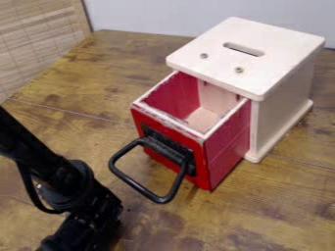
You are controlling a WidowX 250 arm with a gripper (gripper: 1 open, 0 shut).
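Note:
A pale wooden box point(281, 103) with a slotted top and two screws stands on the table. Its red drawer point(222, 157) is pulled out toward the lower left, empty inside, with a black loop handle point(170, 191) on its front. My black gripper point(85, 230) is low at the left edge, below and left of the handle and apart from it. Its fingers are dark and partly cut off by the frame, so whether they are open or shut is unclear.
The wooden table point(78, 93) is clear around the box. A woven mat or screen point(33, 39) stands at the upper left, and a white wall is behind.

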